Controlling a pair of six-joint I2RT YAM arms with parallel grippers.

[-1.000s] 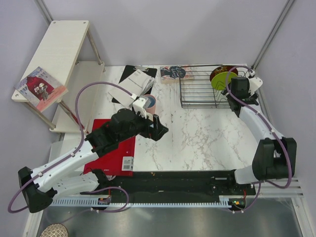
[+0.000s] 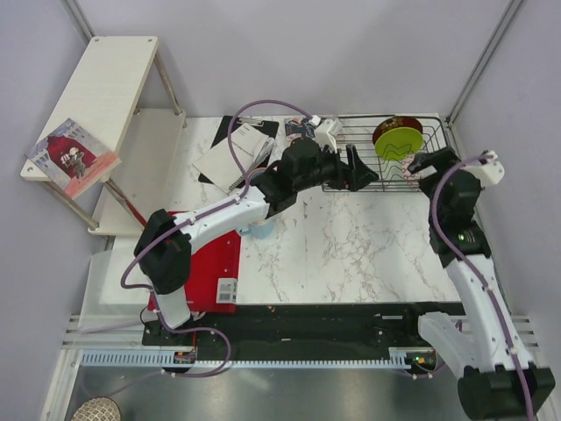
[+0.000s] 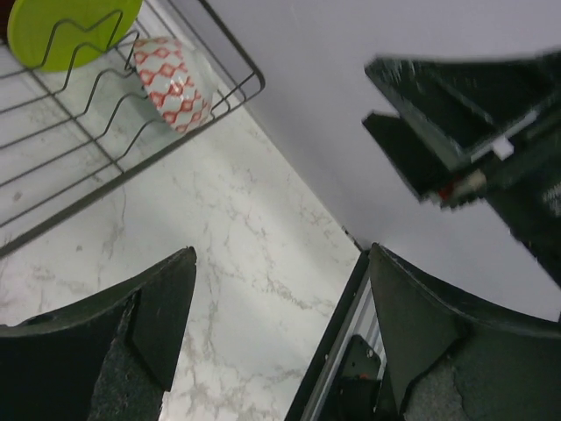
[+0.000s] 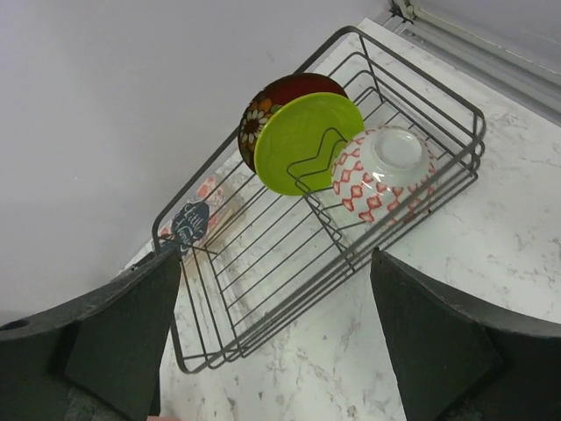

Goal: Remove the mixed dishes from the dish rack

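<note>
At the back right stands the wire dish rack (image 4: 289, 304). Inside it, a green plate (image 4: 307, 145) leans in front of a dark brown flowered plate (image 4: 299, 87). A white bowl with a red pattern (image 4: 359, 180) rests on its side at the rack's right end. My left gripper is open and empty, by the rack's front edge in the top view. In the left wrist view the bowl (image 3: 172, 83) shows up ahead. My right gripper is open too, with nothing between its fingers, near the bowl at the rack's right end.
White papers (image 2: 230, 162) lie on a black board at the back left. Below is a red mat (image 2: 206, 263). A pale blue object (image 2: 259, 230) is mostly hidden under my left arm. White shelves (image 2: 105, 74) stand at left. The marble top's right front is clear.
My left gripper has moved right and toward the back, up to the rack's front. The right gripper has moved right, away from the bowl.
</note>
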